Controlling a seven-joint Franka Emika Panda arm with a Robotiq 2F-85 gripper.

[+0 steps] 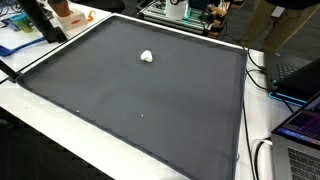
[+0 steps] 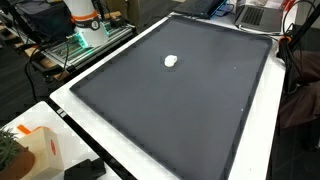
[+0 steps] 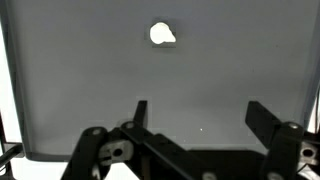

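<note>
A small white object lies on the dark grey board, well away from its edges; its exact kind is too small to tell. The same white object shows in exterior view 2, and in the wrist view the white piece appears near the top, with a small point on its right side. My gripper looks down over the board with its two black fingers wide apart and nothing between them. Neither exterior view shows the gripper itself.
Apart from the white object, the dark board is bare. Around it runs a white table edge. A laptop and cables stand along one side. A plant pot sits at a near corner in exterior view 2.
</note>
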